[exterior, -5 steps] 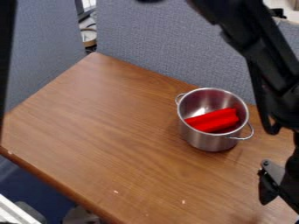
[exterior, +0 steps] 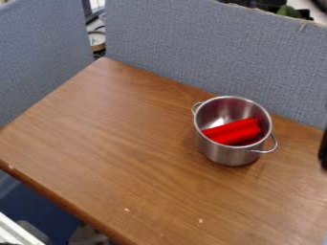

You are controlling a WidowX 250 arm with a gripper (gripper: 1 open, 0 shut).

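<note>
A steel pot (exterior: 217, 110) with two side handles stands on the wooden table (exterior: 115, 144), right of centre. Red cylindrical material (exterior: 234, 131) lies inside it. A dark shape (exterior: 323, 146) shows at the right edge, too little of it to tell which part of the robot it is. The gripper's fingers are not visible.
Grey padded panels (exterior: 192, 53) border the table at the back and left. The left and middle of the table are clear, and its front left edge drops to a dark blue floor area.
The black arm and gripper have moved out to the right, almost wholly out of the view. The pot and its red contents look unchanged.
</note>
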